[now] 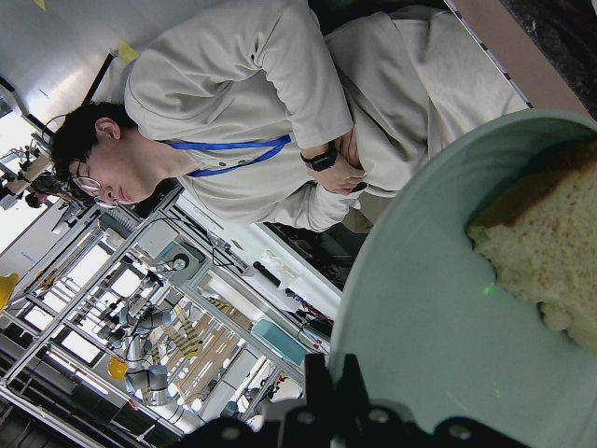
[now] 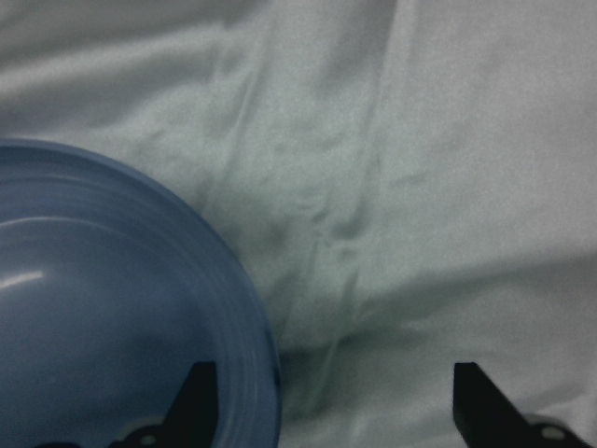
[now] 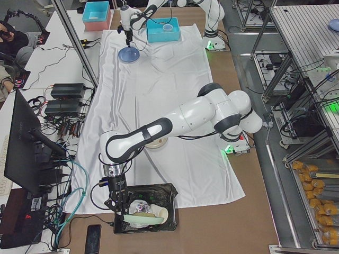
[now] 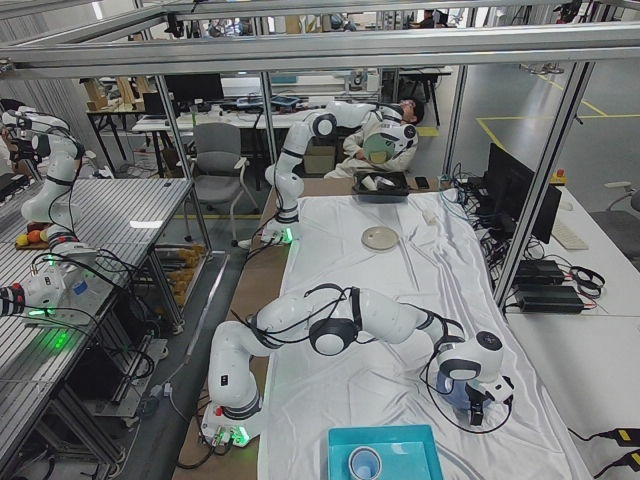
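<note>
My left gripper (image 3: 117, 203) is shut on the rim of a pale green plate (image 1: 420, 308), lifted over the black bin (image 3: 169, 193) and tilted, with a piece of bread (image 1: 541, 243) on it. White items sit in the bin below. My right gripper is open over a blue plate (image 2: 112, 289), one finger above its rim and the other above the white cloth, nothing between them.
A beige plate (image 4: 380, 238) lies on the cloth between the arms. A turquoise tray (image 4: 380, 440) holding a cup is beside the right arm. A person sits behind the bin; the middle cloth is largely clear.
</note>
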